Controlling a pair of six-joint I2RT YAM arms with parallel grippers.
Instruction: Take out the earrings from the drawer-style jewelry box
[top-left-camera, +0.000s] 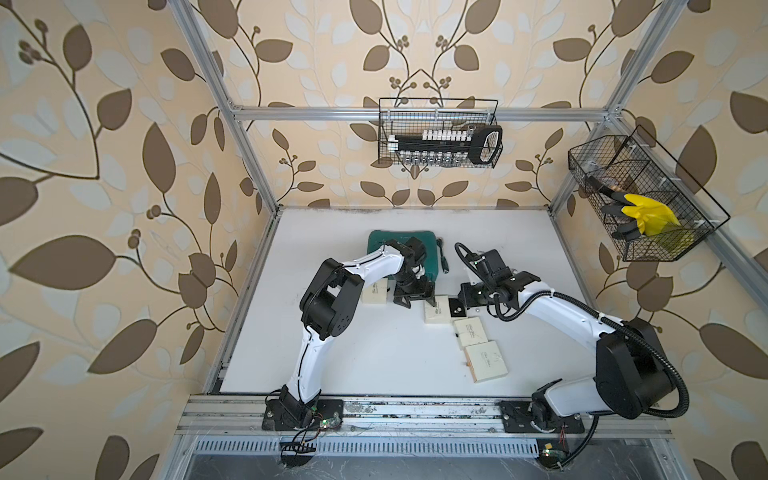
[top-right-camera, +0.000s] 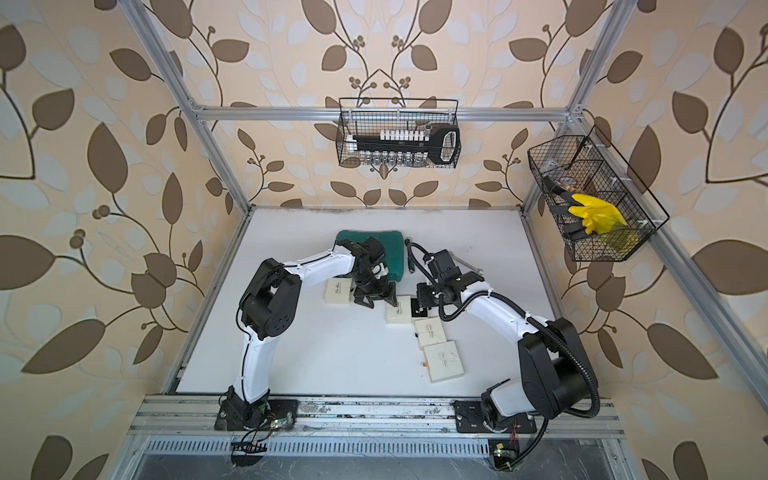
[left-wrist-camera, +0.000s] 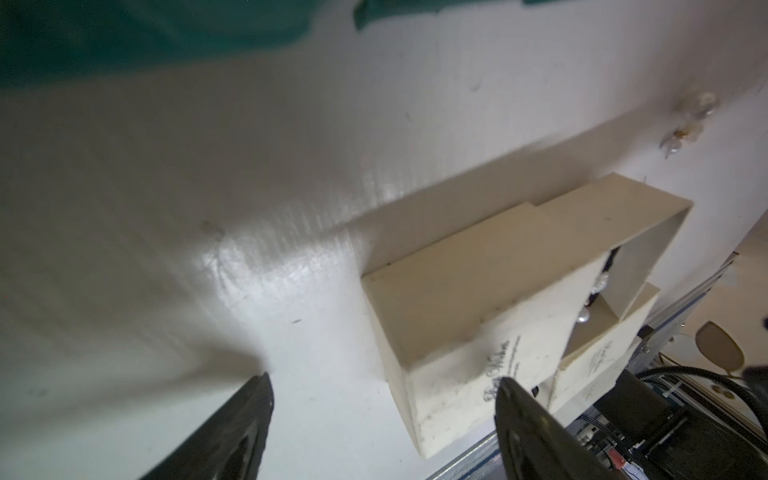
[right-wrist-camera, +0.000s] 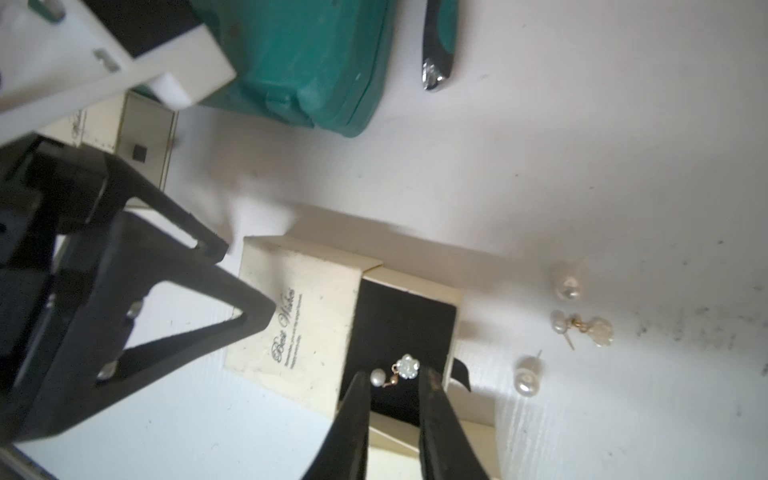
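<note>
The cream jewelry box has its drawer slid out to the right, showing a black lining. On that lining lies an earring with a clear flower and a pearl. Above it my right gripper stands open, its fingertips either side of the earring in the right wrist view; contact cannot be made out. Loose on the table to the right are a pearl earring, a flower earring and another pearl earring. My left gripper is open at the box's closed end, fingers apart.
Two more cream boxes stand in front of the open one. Behind are a green case and a dark-handled tool. Another cream box is at left. The table's front left is clear.
</note>
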